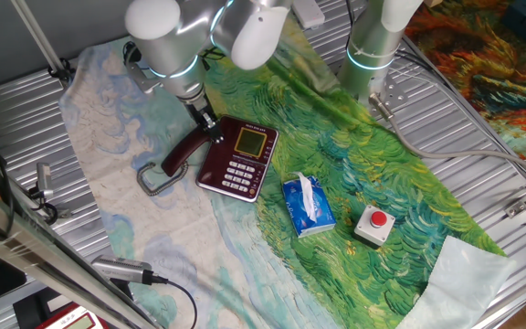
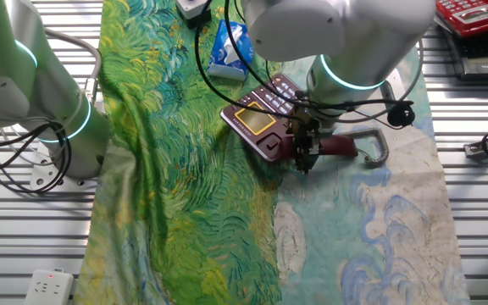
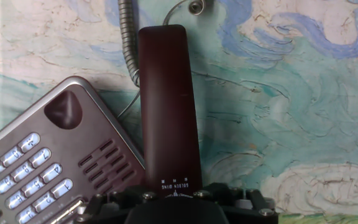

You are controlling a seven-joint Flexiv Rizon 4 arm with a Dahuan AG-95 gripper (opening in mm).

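A dark red desk phone (image 1: 237, 160) with a screen and lit keys lies on the painted cloth. Its handset (image 3: 169, 106) is off the cradle, at an angle beside the base, one end close to the phone's edge. My gripper (image 1: 214, 133) is down at that end in exterior view 1. From the other side, exterior view 2 has the gripper (image 2: 306, 151) over the handset (image 2: 339, 146). At the bottom of the wrist view, the handset runs in under the gripper; its fingertips are hidden, so their grip on the handset cannot be judged.
A coiled cord (image 1: 163, 181) curls by the handset's free end. To the phone's right stand a blue tissue pack (image 1: 301, 215) and a red button box (image 1: 373, 226). A grey device (image 1: 122, 270) with a cable lies near the front left. Cloth left of the handset is clear.
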